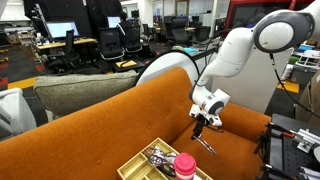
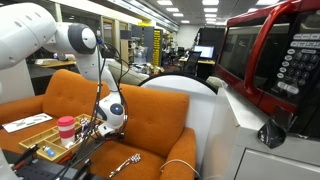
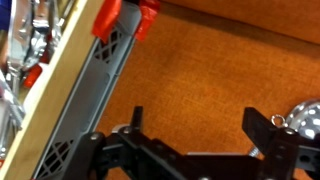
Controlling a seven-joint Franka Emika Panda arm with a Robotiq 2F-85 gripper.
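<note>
My gripper stands open above the orange sofa seat, its dark fingers (image 3: 127, 148) at the bottom of the wrist view with no object held. In the first exterior view, the gripper (image 1: 198, 134) is just right of the wooden tray (image 1: 128, 168). A long metal utensil (image 1: 206, 146) lies on the seat close by, and the second exterior view shows the same utensil (image 2: 124, 163). At the right edge of the wrist view, a shiny rounded metal piece (image 3: 306, 118) is partly cut off and partly behind a finger.
The tray's wooden rim (image 3: 62, 85) runs along the left of the wrist view, with metal cutlery (image 3: 38, 40) beyond it and a grey perforated strip (image 3: 98, 85) beside it. A red-and-white container (image 1: 185, 166) stands at the tray. Sofa backrest (image 1: 110, 120) rises behind.
</note>
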